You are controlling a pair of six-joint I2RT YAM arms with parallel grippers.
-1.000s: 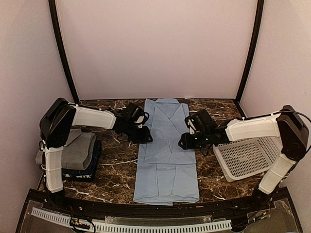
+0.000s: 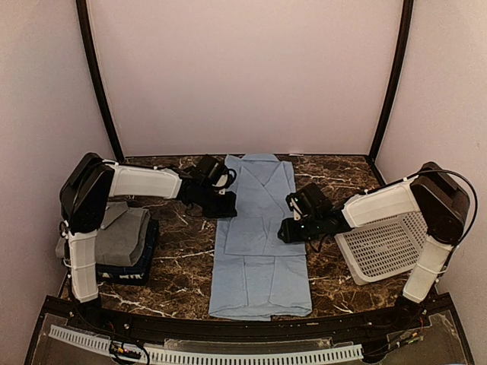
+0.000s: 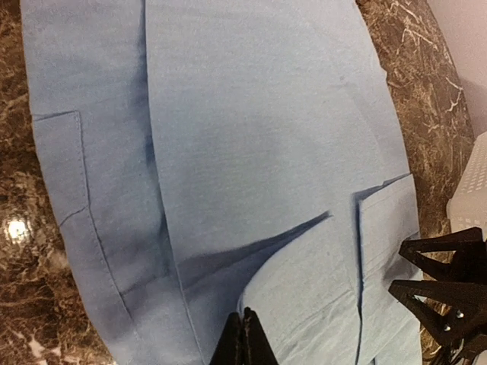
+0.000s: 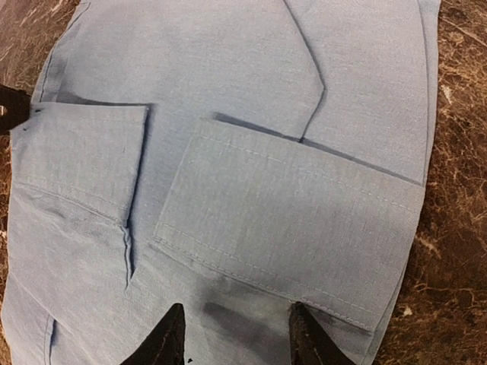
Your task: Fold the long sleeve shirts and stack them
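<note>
A light blue long sleeve shirt [image 2: 260,285] lies flat in the middle of the table, its sides folded inward into a long strip with the collar [image 2: 260,157] at the far end. At its left edge my left gripper is shut on the corner of a folded cuff, which lifts a little there. Over the shirt's right part, my right gripper stands open, fingers spread, with the cloth below and beyond them. In the left wrist view the right gripper's dark fingers [image 3: 445,242] show close to the other cuff.
A stack of folded shirts, grey [image 2: 122,236] on top and dark [image 2: 135,271] beneath, sits at the left. An empty-looking white basket [image 2: 388,251] stands at the right. Bare marble table [image 2: 181,277] shows on both sides of the shirt.
The left gripper has shifted a little. My right gripper moved in over the shirt's right side and stays open.
</note>
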